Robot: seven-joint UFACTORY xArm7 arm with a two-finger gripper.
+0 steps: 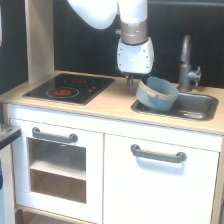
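A grey-blue pot with a brownish rim is tilted over the left part of the sink, its right side lower than its left. My white arm comes down from the top, and the small dark gripper meets the pot's left edge. The gripper appears shut on that edge, as the pot hangs tilted beside it, though the fingertips are too small to make out clearly. What is inside the pot cannot be seen.
Behind the sink stands a dark tap, to the right of the pot. A black cooktop with red rings lies at the left. Bare wooden counter separates cooktop and sink. Below are white cabinet fronts with grey handles.
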